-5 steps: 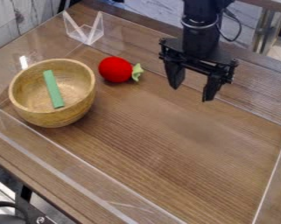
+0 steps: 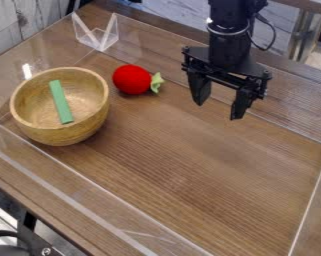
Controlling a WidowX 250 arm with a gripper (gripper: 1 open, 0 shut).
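A black gripper (image 2: pixel 227 85) on a black arm hangs over the back right of the wooden table, its two fingers apart with nothing visible between them. To its left lies a red object with a small green part (image 2: pixel 133 79). At the left sits a wooden bowl (image 2: pixel 85 128) with a green bar (image 2: pixel 60 102) inside.
A clear plastic item (image 2: pixel 95 33) stands at the back left. The middle and front of the table (image 2: pixel 190 190) are bare. A black cable or part (image 2: pixel 9 243) shows at the bottom left corner.
The gripper has shifted very slightly; the objects on the table look unchanged.
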